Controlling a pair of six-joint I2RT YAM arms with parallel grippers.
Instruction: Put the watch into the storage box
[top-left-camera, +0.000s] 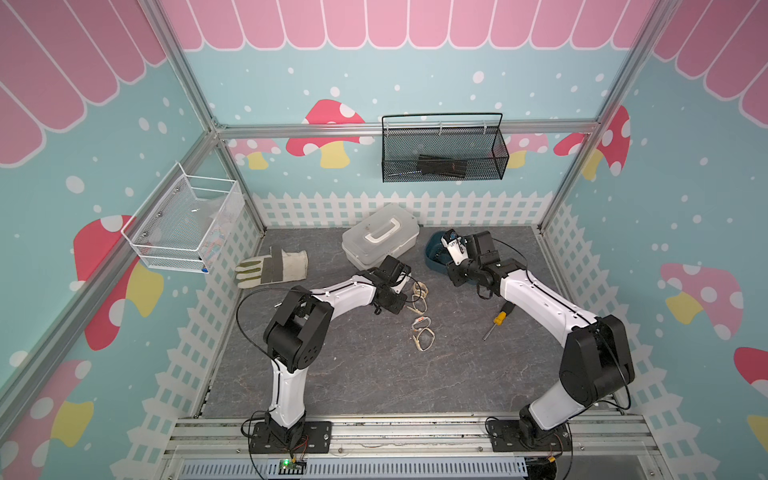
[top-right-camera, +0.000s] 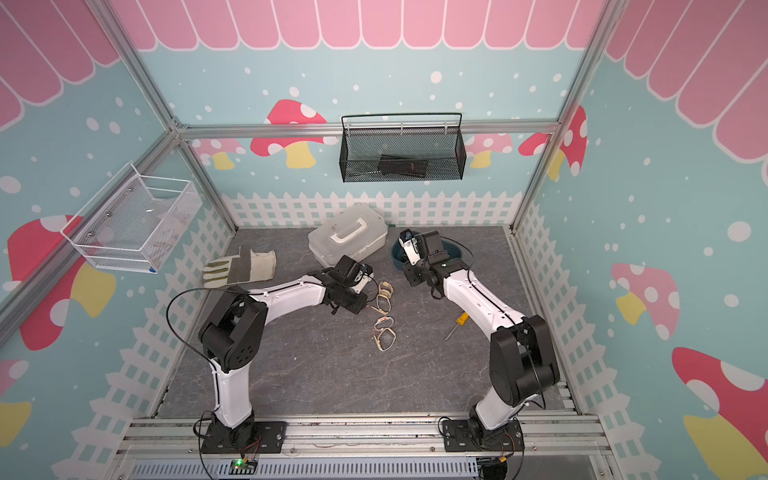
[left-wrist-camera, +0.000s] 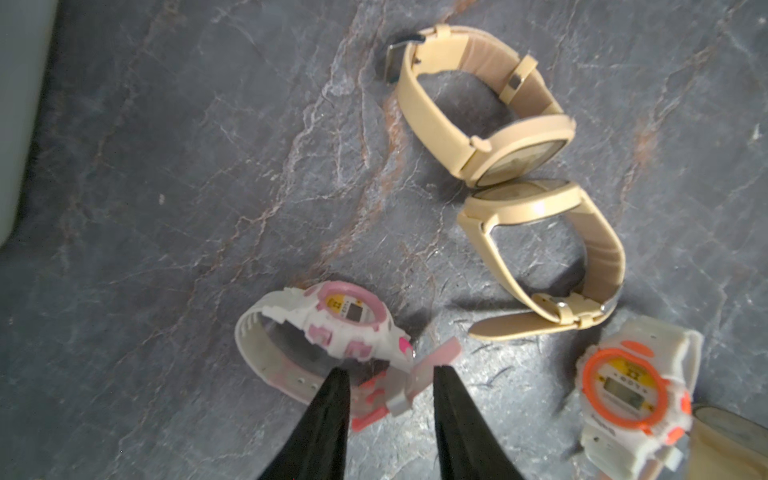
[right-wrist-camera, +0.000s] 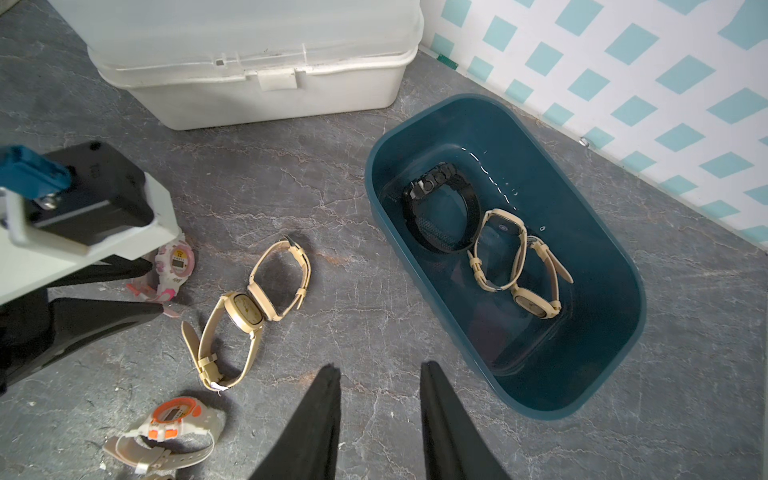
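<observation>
Several watches lie on the grey table: a white-pink one (left-wrist-camera: 352, 320) directly under my left gripper, two beige ones (left-wrist-camera: 520, 208) beyond it, and a white-orange one (left-wrist-camera: 628, 392). The left fingertips stand apart over the pink watch's strap; whether they touch it I cannot tell. The teal storage box (right-wrist-camera: 436, 320) holds a black watch (right-wrist-camera: 440, 240) and two beige watches (right-wrist-camera: 504, 248). My right gripper hangs open beside the box, with nothing between its fingers.
A lidded translucent container (top-left-camera: 360, 240) stands at the back, a work glove (top-left-camera: 272, 268) at the left. A yellow-handled screwdriver (top-left-camera: 500, 318) lies right. Wire baskets (top-left-camera: 444, 168) hang on the walls. The front table is mostly clear.
</observation>
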